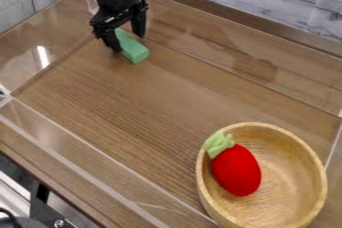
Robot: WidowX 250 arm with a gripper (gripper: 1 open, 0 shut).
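My black gripper (119, 24) hangs over the upper left of the table, at the upper end of a green block (131, 50) that lies on the wood. Whether its fingers touch or hold the block is too small to tell. A red strawberry-like object (235, 169) with a pale green top rests in a round wooden bowl (294, 194) at the lower right.
The wooden table (147, 122) has wide clear room in the middle and to the right. A raised edge runs along the back, and a pale panelled wall stands at the upper left.
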